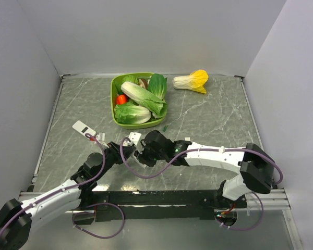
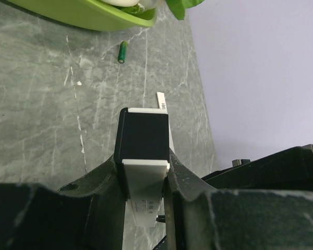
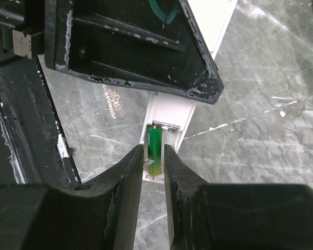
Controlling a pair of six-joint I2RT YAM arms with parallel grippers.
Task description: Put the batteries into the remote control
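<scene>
A white remote control (image 3: 172, 112) is gripped by my left gripper, its black end facing the left wrist camera. Its battery compartment is uncovered in the right wrist view. A green battery (image 3: 154, 148) lies lengthwise in the compartment's left side; the slot beside it looks empty. Whether the battery is fully seated, I cannot tell. My right gripper is open, its fingertips on either side of the battery's lower half. Another green battery (image 2: 123, 52) rests loose on the table, near the green basket.
A green basket (image 1: 115, 115) of vegetables stands at the back centre. Left of it lies another white handset (image 1: 84, 128); a yellow-and-white vegetable (image 1: 192, 82) is at the back right. A pale strip (image 2: 161, 100) lies on the table. Both grippers are close together; the table's right side is otherwise clear.
</scene>
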